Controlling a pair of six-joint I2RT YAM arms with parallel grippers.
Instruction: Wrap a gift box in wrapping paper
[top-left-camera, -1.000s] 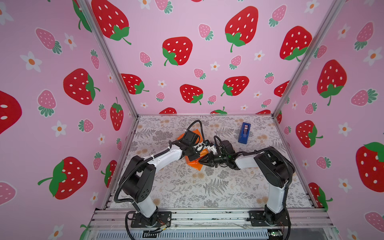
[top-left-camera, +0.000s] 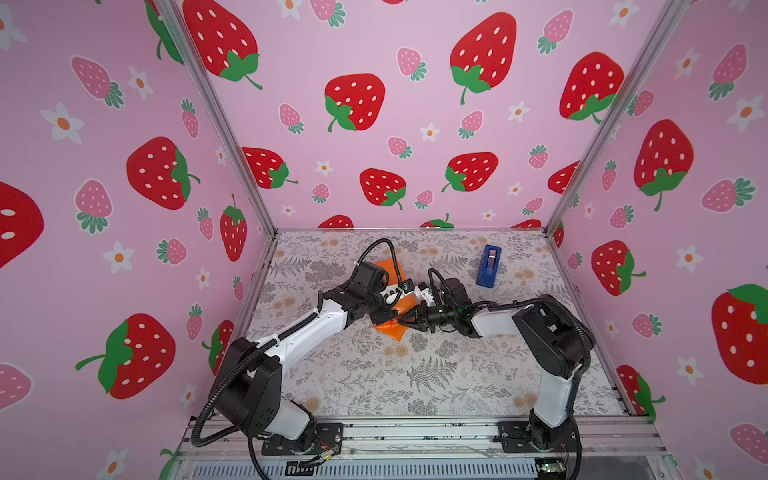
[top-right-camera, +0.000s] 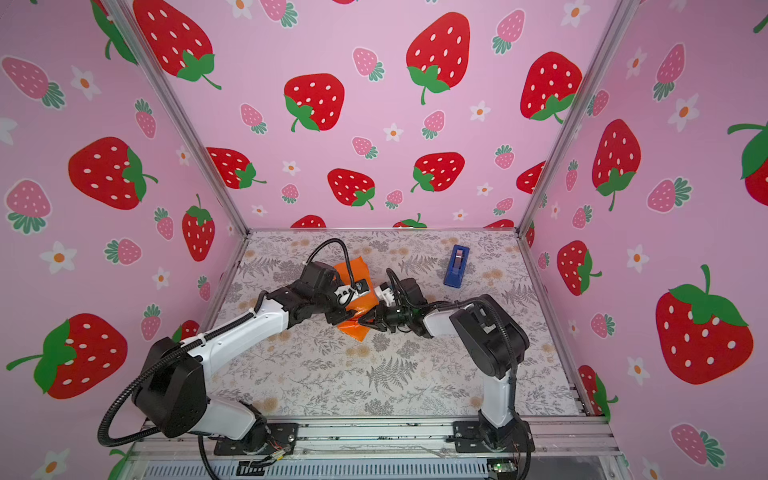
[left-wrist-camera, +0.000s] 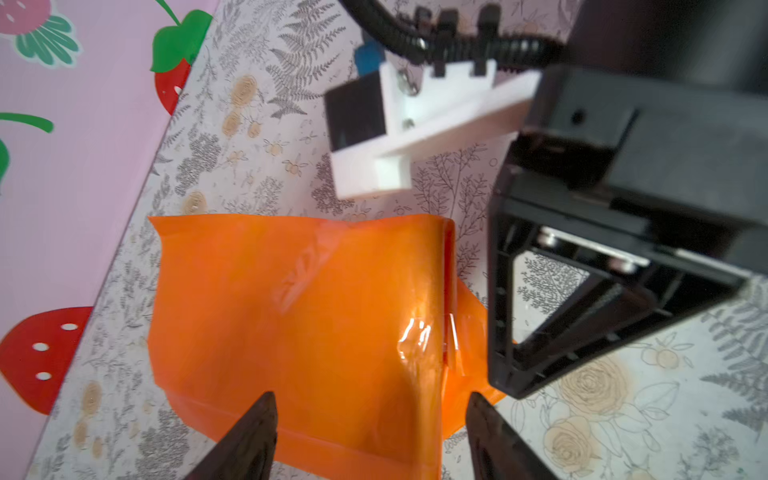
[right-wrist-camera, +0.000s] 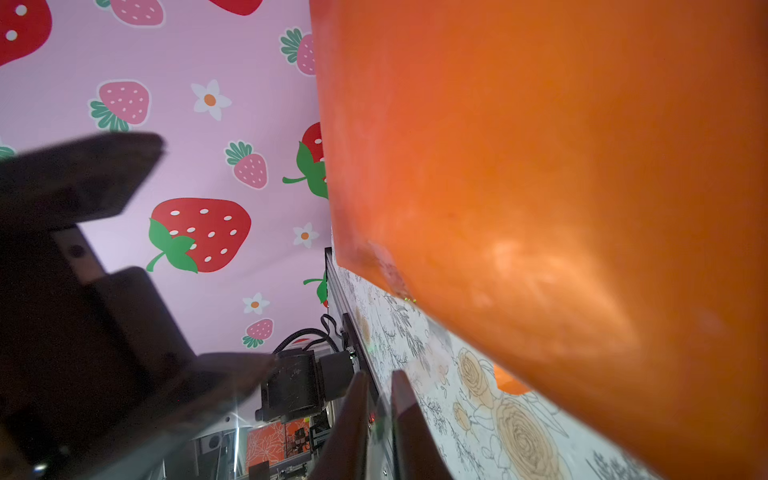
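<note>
The gift box is hidden under orange wrapping paper (top-left-camera: 388, 329), a folded bundle in the middle of the table. In the left wrist view its orange top (left-wrist-camera: 320, 320) lies below my left gripper, whose fingers stand wide apart with nothing between them. My right gripper (top-left-camera: 408, 321) is at the bundle's right side, near its front. Orange paper (right-wrist-camera: 560, 200) fills much of the right wrist view. There my right gripper has its fingertips close together with a narrow gap; whether something thin and clear is in it, I cannot tell.
A blue tape dispenser (top-left-camera: 489, 265) lies at the back right, away from both arms. The two grippers are very close together over the bundle. The front of the patterned table (top-left-camera: 432, 376) is clear.
My left arm has swung left and its gripper has moved slightly left, away from the right gripper. The right arm has barely moved.
</note>
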